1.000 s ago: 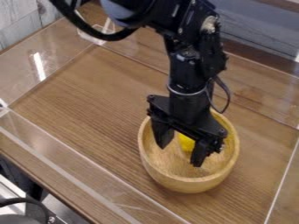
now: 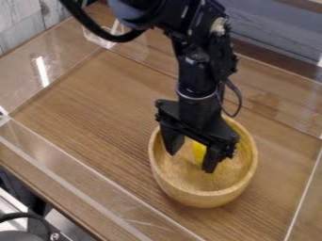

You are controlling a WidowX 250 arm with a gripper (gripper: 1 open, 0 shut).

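My black gripper (image 2: 195, 139) hangs from the top of the view down into a round wooden bowl (image 2: 199, 193), its fingers open on either side. Between and behind them, inside the bowl, a small yellow object (image 2: 199, 152) shows, partly hidden by the gripper. I cannot tell whether the fingers touch it.
The wooden table (image 2: 75, 113) has free room to the left of the bowl and a narrower bare strip to its right. A pale edge runs along the left of the table, and black cables lie at the lower left.
The gripper has shifted slightly left over the last second, with its fingertips a little higher at the right. The bowl looks about where it was.
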